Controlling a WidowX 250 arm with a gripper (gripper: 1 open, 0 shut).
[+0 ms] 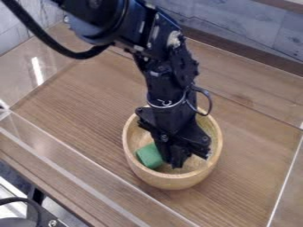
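A wooden bowl [183,178] stands on the wooden table. A long green block [149,155] lies inside it, its left end showing. My black gripper [173,160] reaches down into the bowl, its fingers beside the block and partly covering it. I cannot tell whether the fingers are open or shut, or whether they touch the block.
The table [71,115] is bare around the bowl, with most free room at the left and right. A grey panelled wall [236,27] runs along the back. A black cable [24,202] lies at the lower left corner.
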